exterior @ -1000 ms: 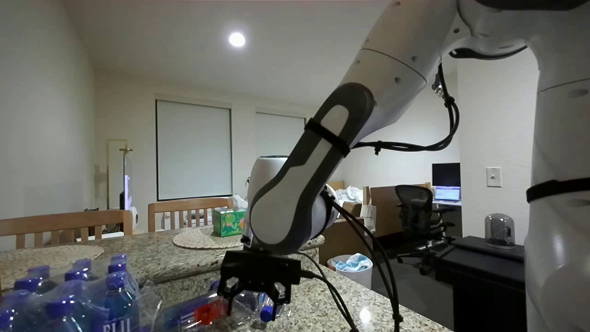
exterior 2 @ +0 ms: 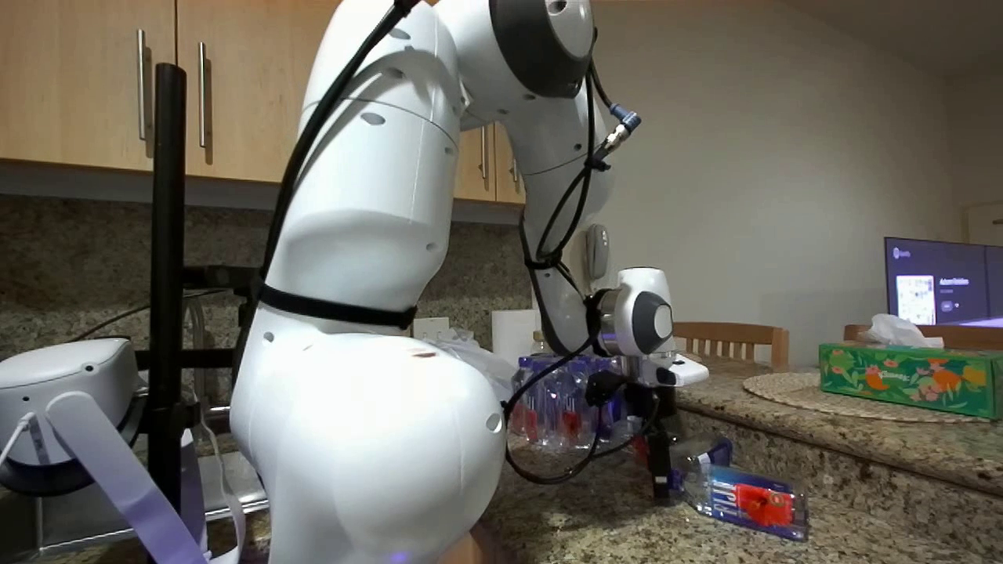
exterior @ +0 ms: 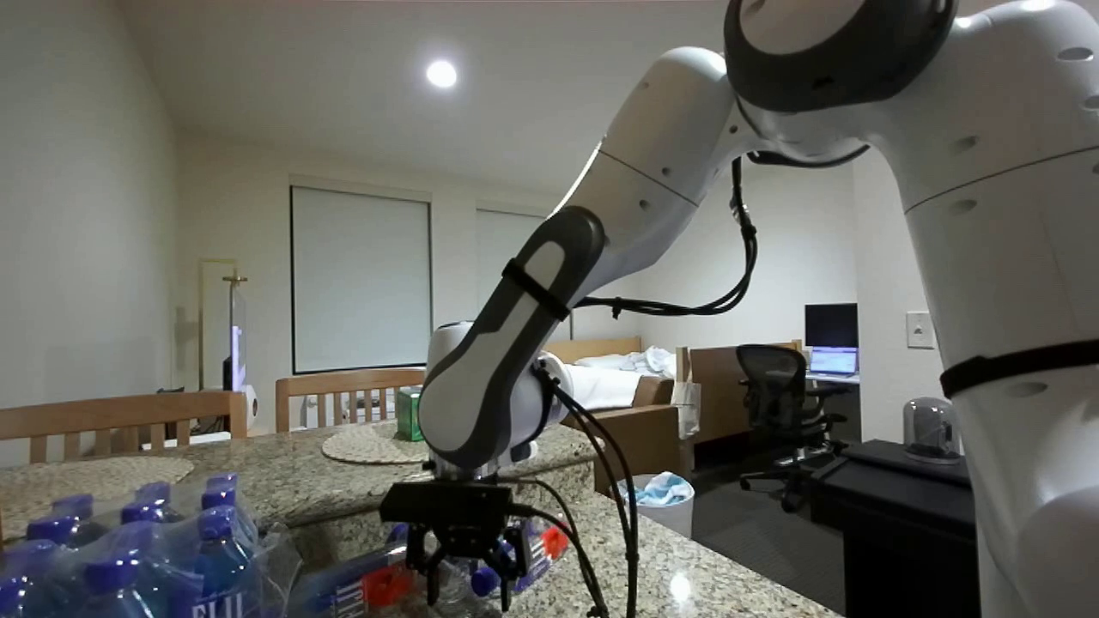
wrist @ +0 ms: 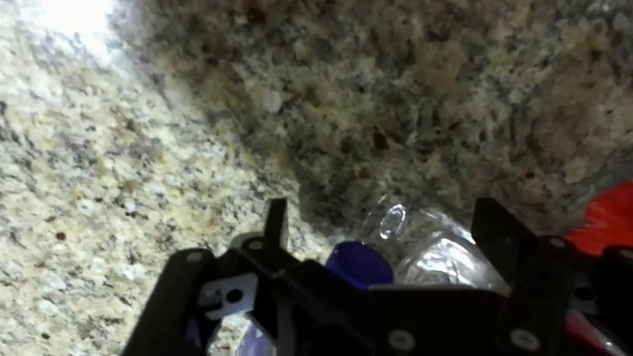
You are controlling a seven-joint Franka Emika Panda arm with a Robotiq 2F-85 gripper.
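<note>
My gripper [exterior: 469,592] hangs low over the granite counter, fingers pointing down and apart. In the wrist view the gripper is open, with the blue cap [wrist: 360,265] and part of a clear bottle [wrist: 442,261] showing in the space between and beyond its fingers; I cannot tell whether it touches them. Two water bottles lie on their sides near it: one with a red patch [exterior: 386,585] to the left, another [exterior: 551,546] to the right, its blue cap towards the gripper. Exterior view 2 shows a lying bottle [exterior 2: 747,503] right beside the fingers.
A plastic-wrapped pack of upright bottles [exterior: 124,561] stands at the left. Behind is a raised ledge with a woven mat [exterior: 371,443] and a green tissue box [exterior 2: 907,379]. The counter [exterior: 659,577] is free on the right.
The arm has shifted left and the gripper has gone lower in exterior view 1, now standing between the two lying bottles. More of the right-hand bottle shows. The tissue box is now partly hidden.
</note>
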